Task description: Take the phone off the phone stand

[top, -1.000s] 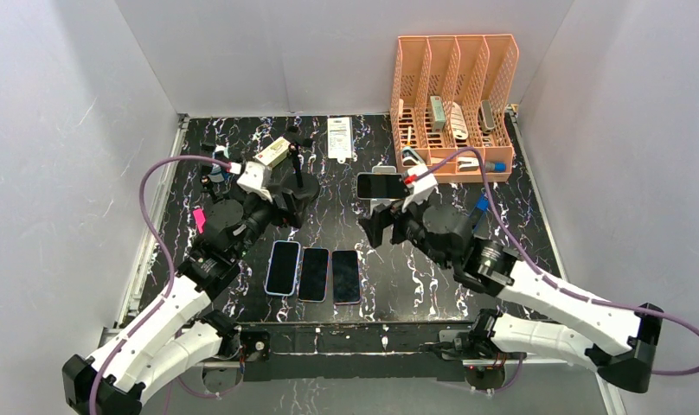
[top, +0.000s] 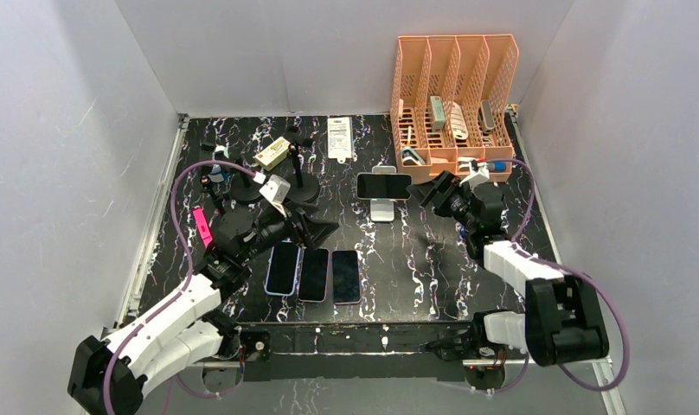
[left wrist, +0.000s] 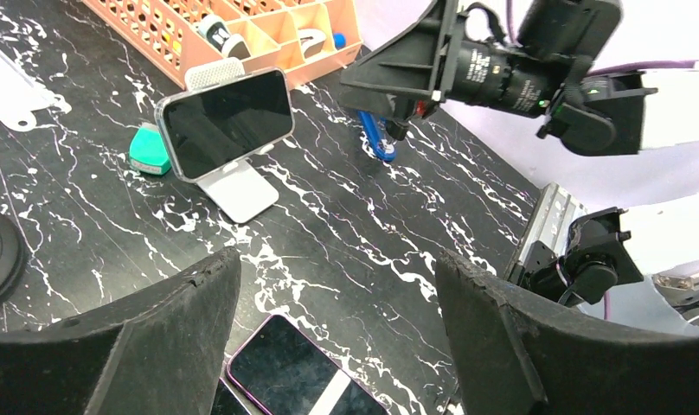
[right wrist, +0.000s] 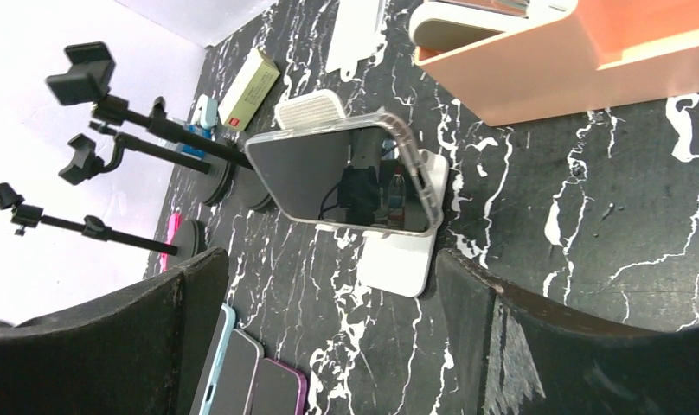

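A phone with a dark screen sits sideways on a silver stand; in the right wrist view the phone is tilted back on the stand, centred beyond my right gripper's fingers. My right gripper is open, just right of the phone, nothing between its fingers. My left gripper is open and empty, left of and in front of the stand. From the left wrist view the phone is seen upper left, with the right gripper above and right of it.
Three phones lie at the front left. Black stands and a yellow box are at the back left. A peach organiser fills the back right. The front right of the table is clear.
My right gripper has swung right and back to beside the phone's right end. My left gripper has moved right and slightly forward. The phone and stand stay in place.
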